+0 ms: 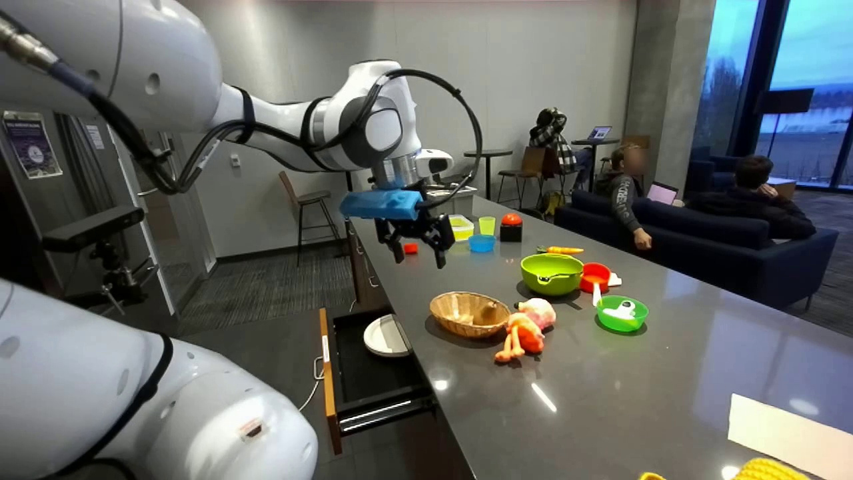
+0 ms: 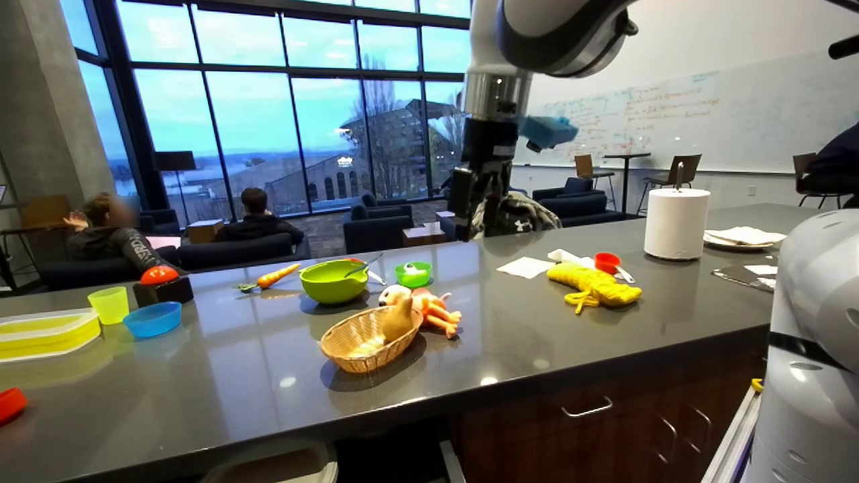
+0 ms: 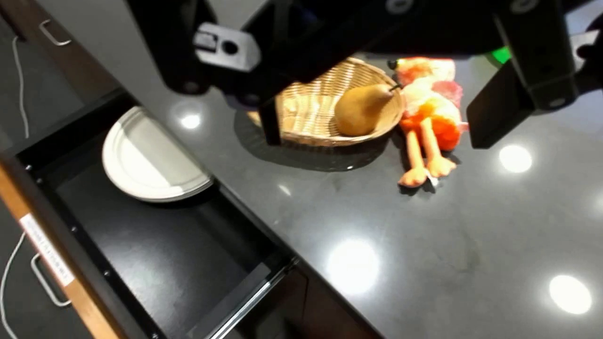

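My gripper (image 1: 420, 256) is raised above the counter, open and with nothing between its fingers. In the wrist view its fingers (image 3: 500, 107) stand wide apart. Below lies a wicker basket (image 1: 470, 313) holding a brown pear (image 3: 362, 110). A pink and orange plush toy (image 3: 432, 113) rests against the basket's side. An open drawer (image 3: 181, 271) under the counter edge contains white plates (image 3: 148, 161); otherwise its visible floor is bare.
Beyond the basket stand a green bowl (image 2: 334, 282), a smaller green bowl (image 2: 414, 275) and a toy carrot (image 2: 278, 276). A blue bowl (image 2: 153, 319) and a yellow-green cup (image 2: 110, 305) are farther left. Yellow cloth (image 2: 594, 286) lies to the right; the counter between is clear.
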